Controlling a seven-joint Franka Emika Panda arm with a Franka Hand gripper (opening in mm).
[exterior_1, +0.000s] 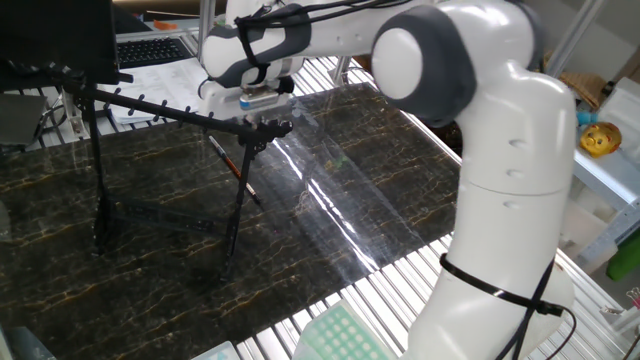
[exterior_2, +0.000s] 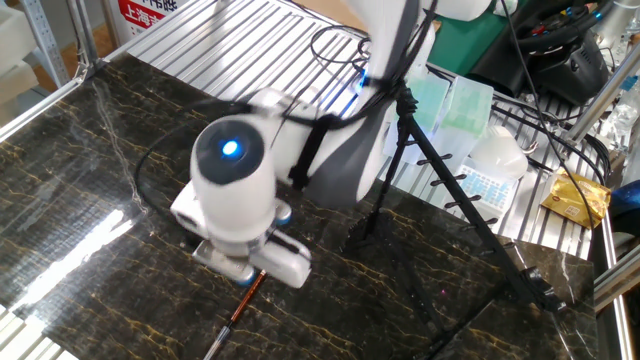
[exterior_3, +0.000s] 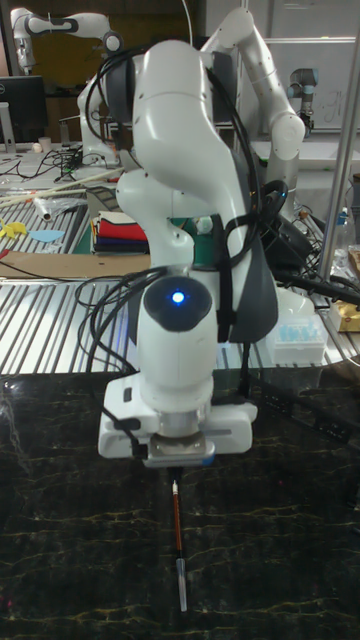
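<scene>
A thin brush with a reddish-brown handle (exterior_1: 235, 170) lies on the dark marbled mat, behind a black rack with a pegged top bar (exterior_1: 170, 107). In the third exterior view the brush (exterior_3: 179, 544) runs toward the camera from just below my gripper (exterior_3: 175, 467). From the second view, my gripper (exterior_2: 240, 268) covers one end of the brush (exterior_2: 243, 302). The hand points downward above the mat; its fingertips are hidden, so their opening and any contact with the brush cannot be made out. The rack (exterior_2: 470, 210) stands upright beside my arm.
A pale green perforated box (exterior_1: 343, 335) sits at the front edge on the slatted metal table. Papers (exterior_1: 160, 88) and a keyboard (exterior_1: 150, 50) lie at the back left. To the right of the rack in the first view, the glossy mat (exterior_1: 390, 160) is clear.
</scene>
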